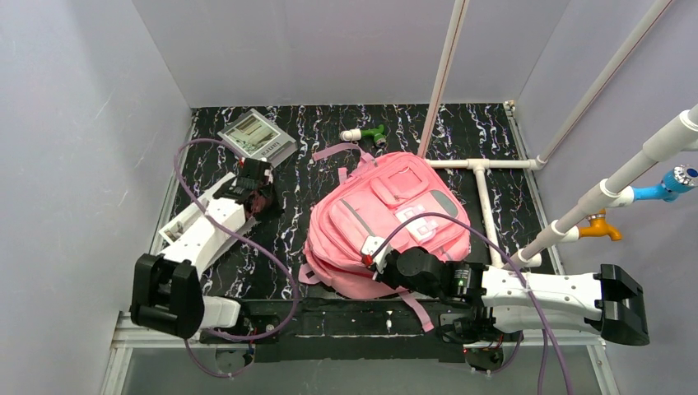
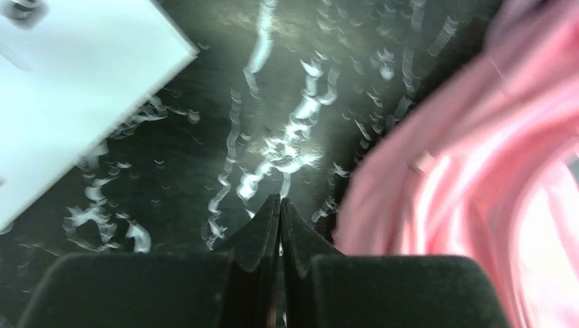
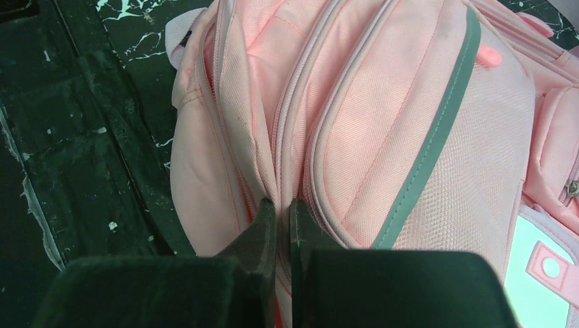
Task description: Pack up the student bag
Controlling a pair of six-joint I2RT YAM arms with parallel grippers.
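Note:
The pink backpack [image 1: 350, 226] lies on the dark marbled table in the middle of the top view. My right gripper is shut on a fold of its fabric near the front edge. Left of the bag, my left gripper is shut, with only bare table ahead of the fingertips and nothing between them. In the left wrist view the bag's side [image 2: 389, 184] is blurred and off to the right, clear of the fingers. No zipper pull shows there. A white box [image 1: 183, 222] sits at the left, mostly hidden under the left arm.
A grey boxed item [image 1: 257, 136] lies at the back left. Behind the bag is a green tap fitting [image 1: 374, 133]. White pipes [image 1: 486, 210] stand to the right, with an orange tap [image 1: 599, 226]. Bare table shows between box and bag.

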